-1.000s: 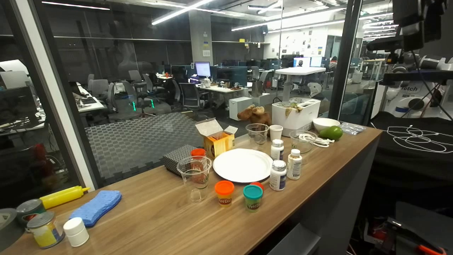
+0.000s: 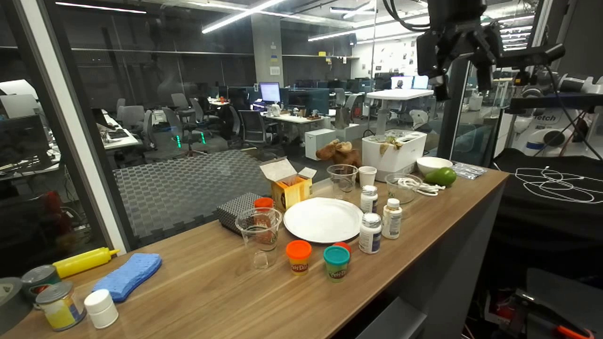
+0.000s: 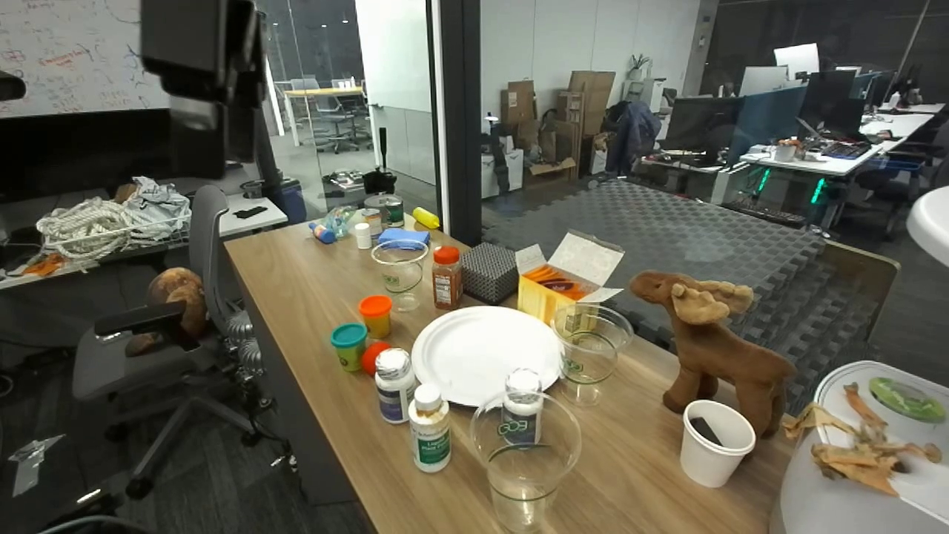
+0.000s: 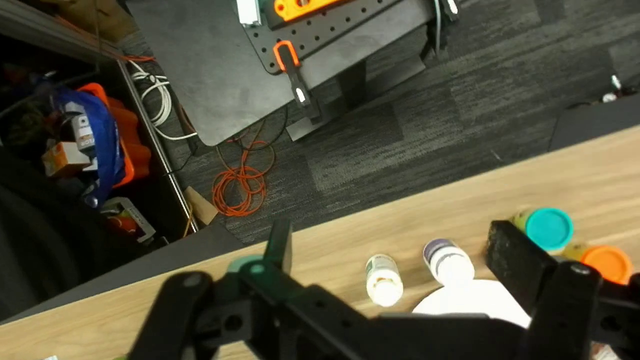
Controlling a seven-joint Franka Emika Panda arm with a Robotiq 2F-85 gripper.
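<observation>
High above the counter my gripper (image 2: 463,90) stands open, its fingers apart and empty. In the wrist view the gripper spans the counter's edge, with a white-capped bottle (image 4: 384,281) and a purple-labelled bottle (image 4: 448,262) visible far below between its fingers. A white plate (image 2: 323,220) lies mid-counter. Beside it stand several pill bottles (image 2: 370,232), an orange-lidded Play-Doh tub (image 2: 298,257) and a teal-lidded one (image 2: 337,263). A small red-orange object (image 3: 374,357) sits behind the teal tub. In exterior view 2 the gripper (image 3: 209,151) is blurred at the upper left.
Clear cups (image 2: 259,234), a yellow box (image 2: 289,186), a plush moose (image 3: 712,338), a white paper cup (image 3: 714,442) and a white bin (image 2: 393,152) crowd the counter. A blue sponge (image 2: 128,275) lies at the left. Bare wood (image 2: 215,294) shows at the front.
From the upper right corner of exterior view 1, my gripper has moved left, now with its fingers pointing down over the counter's far end. The objects on the counter have not moved.
</observation>
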